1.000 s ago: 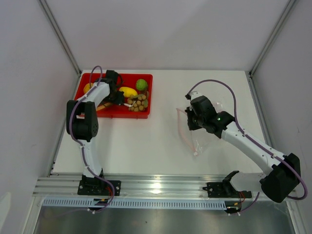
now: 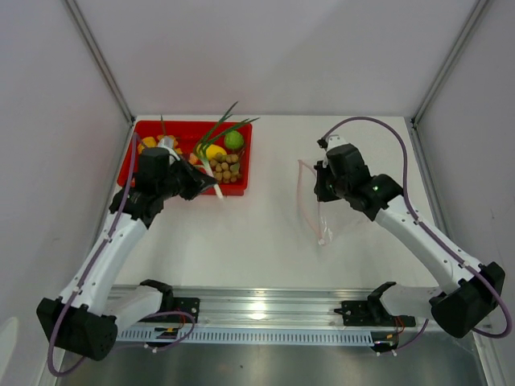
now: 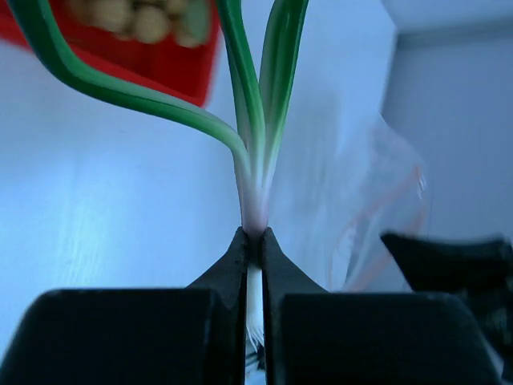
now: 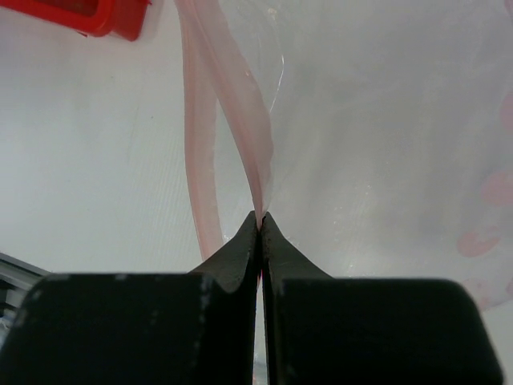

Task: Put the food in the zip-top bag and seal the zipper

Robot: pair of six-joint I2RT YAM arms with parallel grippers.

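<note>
A green onion (image 3: 255, 152) with a white stem and green leaves is gripped in my left gripper, which is shut around the stem. From the top, the left gripper (image 2: 212, 178) hovers by the front right edge of the red bin, the white stem end (image 2: 218, 191) pointing down toward the front. The clear zip bag (image 2: 308, 205) with its pink zipper strip (image 4: 240, 104) hangs from my right gripper, shut on the upper edge of its mouth. The mouth shows a narrow gap facing left.
The red bin (image 2: 248, 153) holds a yellow mango-like fruit (image 2: 215, 151), a green round item (image 2: 233, 140) and several small brown balls (image 2: 227, 171). White tabletop (image 2: 265, 257) lies clear between bin and bag.
My left gripper has risen out of the bin and come forward and right with the green onion. The right gripper has shifted slightly right and back, lifting the bag with it.
</note>
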